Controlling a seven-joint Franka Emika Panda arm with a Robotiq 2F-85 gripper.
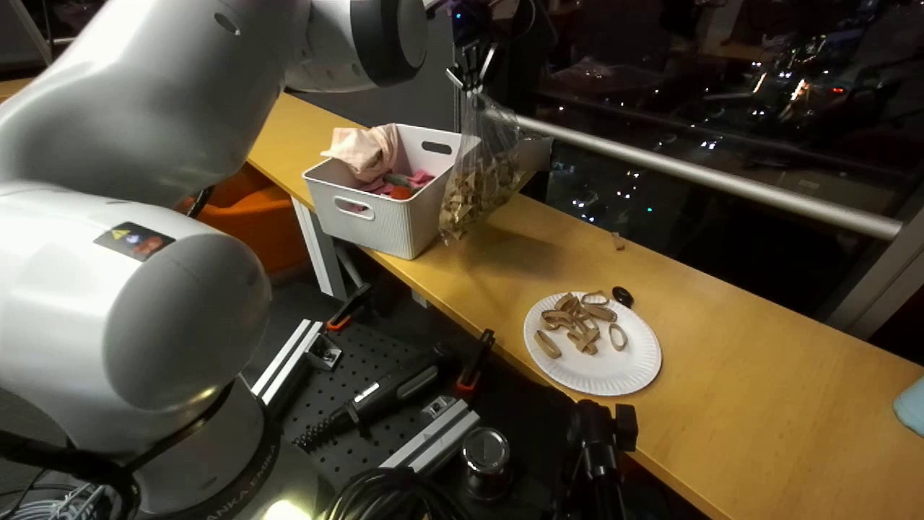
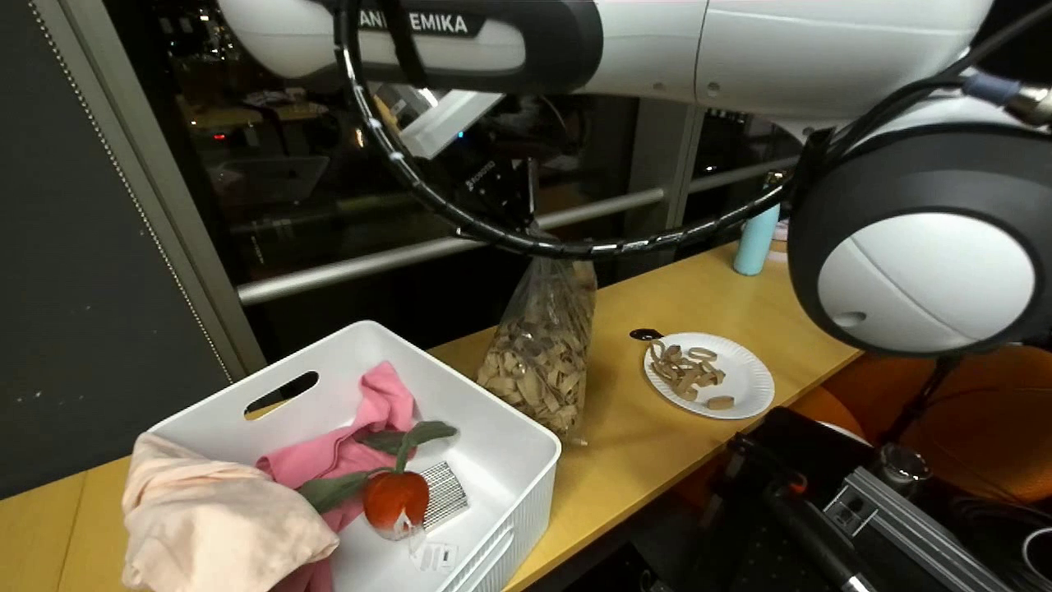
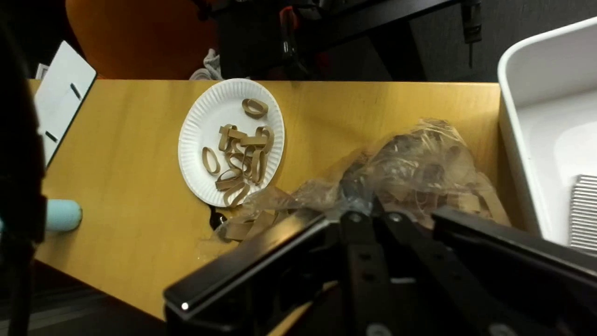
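A clear plastic bag full of brown bands hangs from my gripper, whose fingers are shut on its gathered top. Exterior view 2 has the bag upright just right of the white bin, its lower end close to the table. Looking down in the wrist view, I see the bag's crumpled plastic spread beneath the gripper. A white paper plate on the table carries several loose brown bands.
The white bin holds pink cloth, a peach cloth and a red fruit-like item. A small black object lies beside the plate. A metal rail runs behind the table; bare wood lies between bag and plate.
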